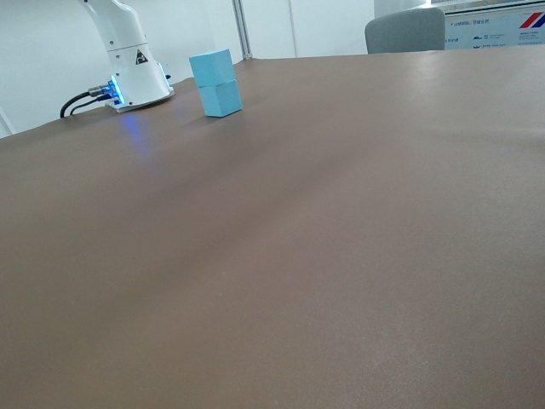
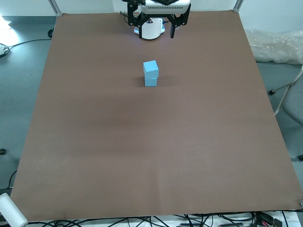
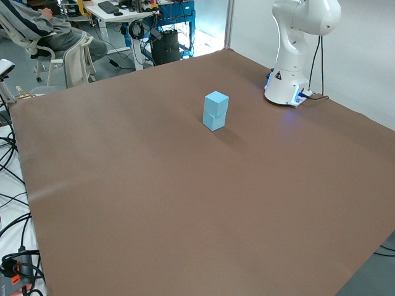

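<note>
Two light blue cubes, one on the other, stand alone on the brown table: the upper cube (image 2: pixel 150 67) and lower cube (image 2: pixel 150 82) in the left view, the stack (image 1: pixel 216 83) in the top view, and again the stack (image 3: pixel 215 110) in the right view. My black gripper (image 2: pixel 156 29) hangs at the far edge in the left view, above the white robot base, behind and above the cubes with clear space between. Its two fingers stand wide apart, nothing seen between them but the base behind. It is out of frame in the other views.
The brown table (image 2: pixel 156 151) is otherwise bare. A white robot base (image 3: pixel 286 86) stands at its edge. Chairs, a seated person, a desk and cables lie outside the table. A white cylinder (image 2: pixel 12 211) sits outside the near left corner.
</note>
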